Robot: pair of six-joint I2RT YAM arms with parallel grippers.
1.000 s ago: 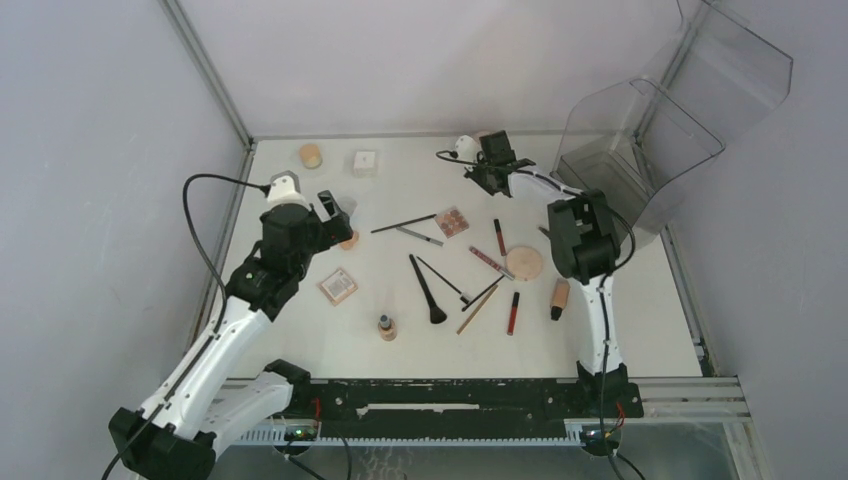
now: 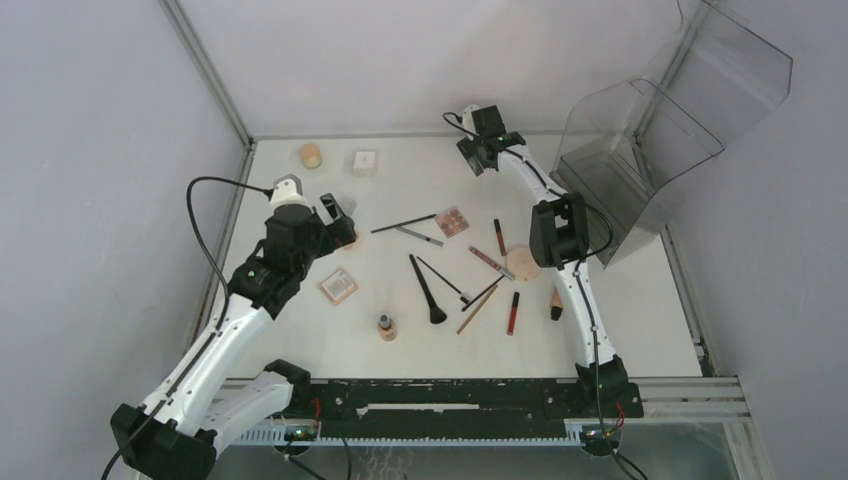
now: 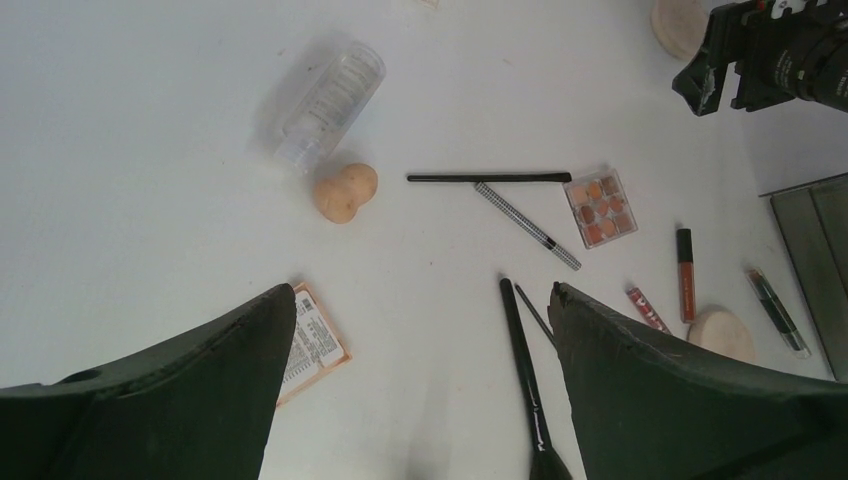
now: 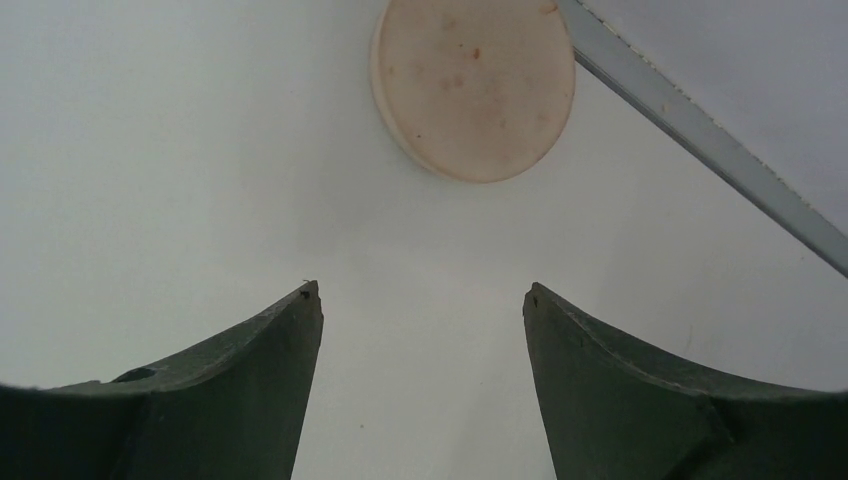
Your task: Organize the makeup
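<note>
My right gripper is open at the back of the table, with a round pink compact (image 4: 470,85) just beyond its empty fingers. My left gripper hangs open over the left side, above a clear bottle (image 3: 330,105), a peanut-shaped sponge (image 3: 345,192) and a boxed palette (image 3: 310,345). Scattered in the middle are brushes (image 2: 428,300), pencils, lip products (image 2: 512,313), an eyeshadow palette (image 2: 452,221), another round compact (image 2: 523,263) and a foundation bottle (image 2: 387,328).
A clear acrylic organizer (image 2: 615,185) stands at the back right. A small jar (image 2: 309,155) and a white box (image 2: 364,163) are at the back left. The front left corner of the table is clear.
My right arm has moved toward the back and left, with its gripper shifted slightly. My left gripper has moved slightly to the right.
</note>
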